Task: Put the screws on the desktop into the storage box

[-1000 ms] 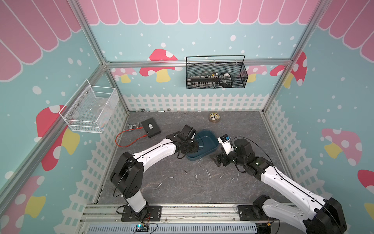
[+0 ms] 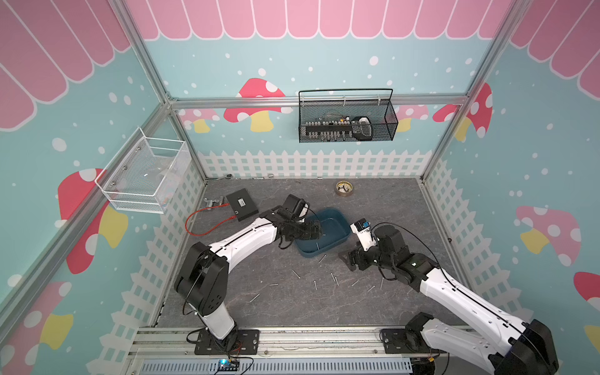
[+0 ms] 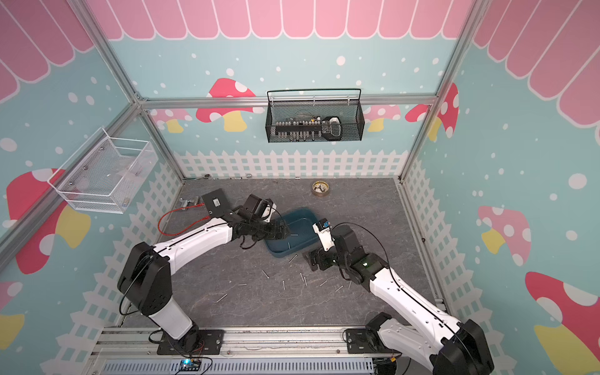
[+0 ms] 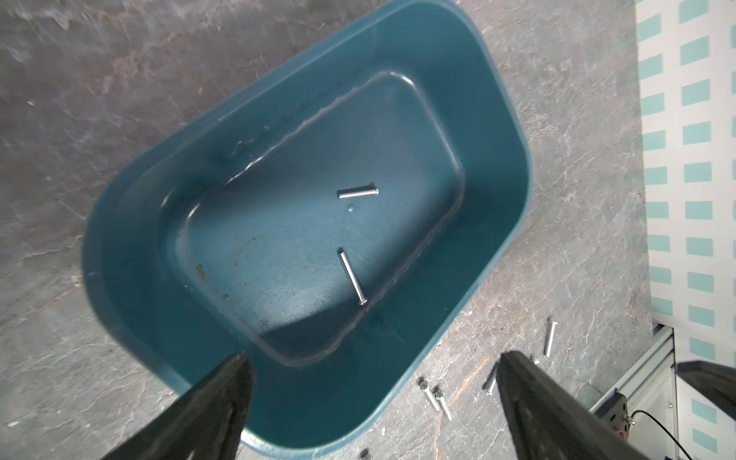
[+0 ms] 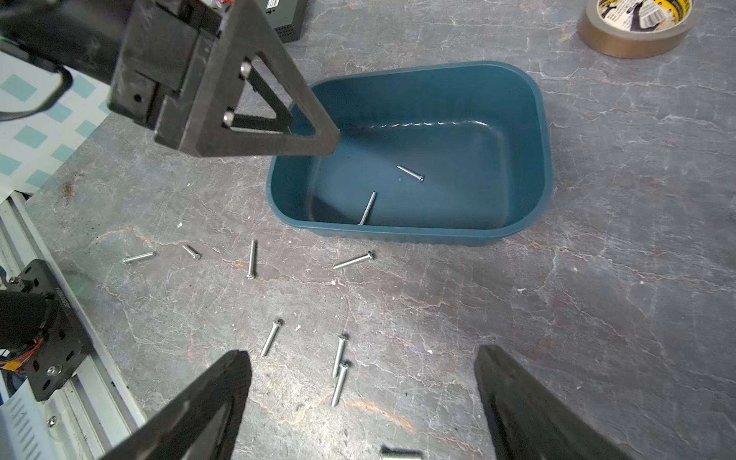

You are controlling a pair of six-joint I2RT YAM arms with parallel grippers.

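Observation:
The blue storage box (image 4: 306,153) holds two screws, one (image 4: 358,192) near its middle and another (image 4: 352,280) lower. My left gripper (image 2: 310,230) is over the box's left part, open and empty, its fingers either side of the left wrist view. My right gripper (image 2: 357,259) stands open and empty right of the box, in front of it. Several loose screws (image 5: 353,260) lie on the desktop in front of the box, some under the right gripper's view (image 5: 339,354).
A tape roll (image 2: 343,188) is behind the box. A dark grey device (image 2: 241,203) with a red cable is at the back left. Wire baskets (image 2: 347,125) hang on the walls. The desktop right of the tape is clear.
My left gripper has risen and drawn slightly left over the box. The right arm has shifted very slightly; the screws on the desktop look unchanged.

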